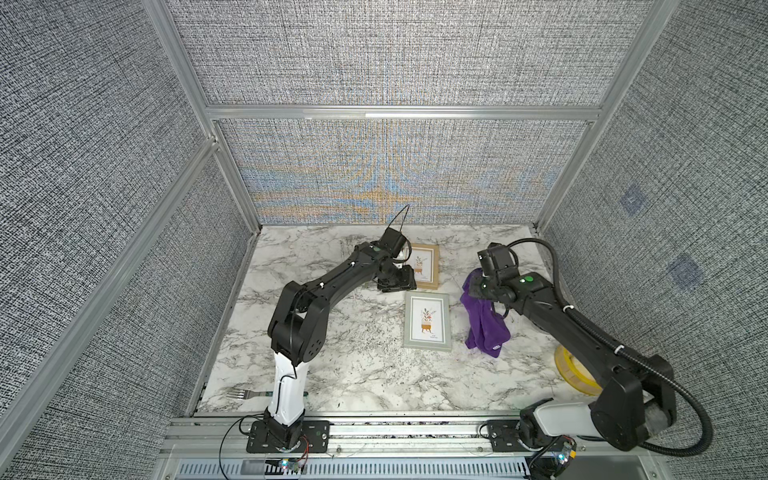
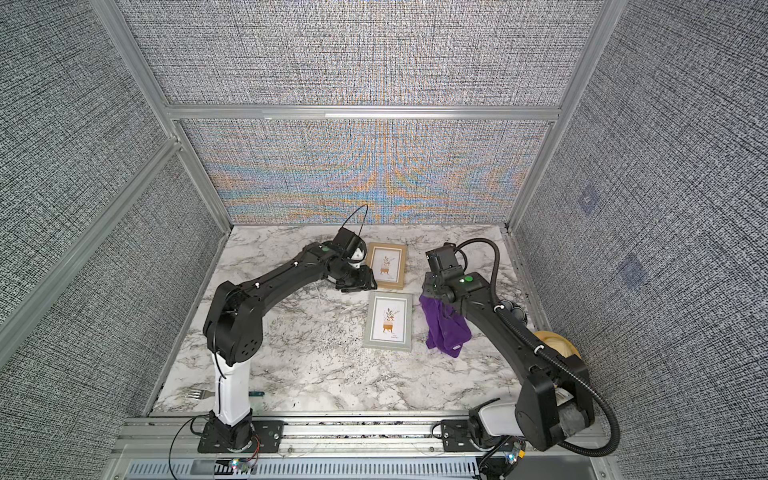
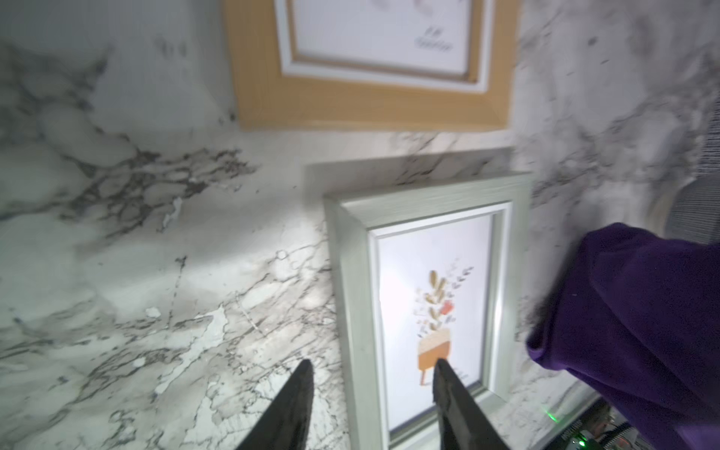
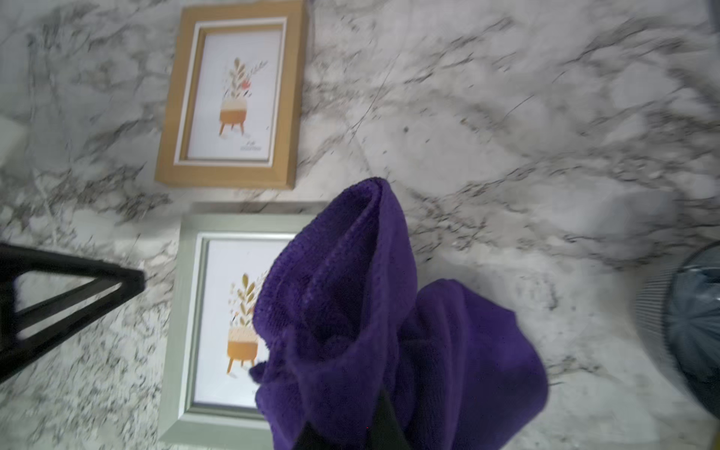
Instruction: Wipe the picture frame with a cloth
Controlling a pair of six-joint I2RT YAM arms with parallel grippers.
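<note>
A grey-green picture frame (image 1: 427,320) with a potted-plant print lies flat mid-table. Just behind it is a tan wooden frame (image 1: 427,265). To the right of both, a purple cloth (image 1: 485,324) hangs bunched from my right gripper, which is shut on it; its fingertips are mostly buried in the folds. In the right wrist view the cloth covers the grey-green frame's right part from sight. My left gripper is part open and empty, above and left of the frames, its fingers apart from both.
At the right edge stands a yellow basket (image 1: 577,371), partly behind the right arm. A clear ribbed glass (image 4: 682,322) is to the cloth's right. A fork (image 1: 249,393) lies front left. The left table is otherwise free, with dark specks in places.
</note>
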